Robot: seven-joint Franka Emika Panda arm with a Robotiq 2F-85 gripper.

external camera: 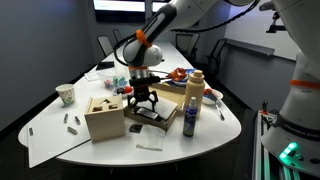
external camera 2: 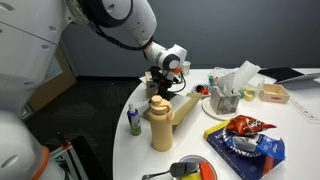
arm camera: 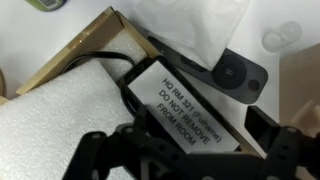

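In the wrist view my gripper stands open over a black device with a white label (arm camera: pixel 185 110) reading "HQ RM 321 DO NOT REMOVE FROM ROOM". The device lies in an open cardboard box (arm camera: pixel 62 58), beside white foam (arm camera: pixel 70 120), with a black cable at its end. From exterior view 1 the gripper (external camera: pixel 143 105) reaches down into the box (external camera: pixel 165 123). Whether the fingers touch the device cannot be told. Just outside the box lie a black remote (arm camera: pixel 225 72) and a clear plastic bag (arm camera: pixel 195 25).
A blue bottle (external camera: pixel 190 118) and a tan bottle (external camera: pixel 195 88) stand right of the box. A wooden shape-sorter cube with cut-out holes (external camera: pixel 104 122) is at its left. The table's front right is clear. Chip bags (external camera 2: pixel 250 140) and a dark-handled utensil (external camera 2: pixel 170 170) lie farther along.
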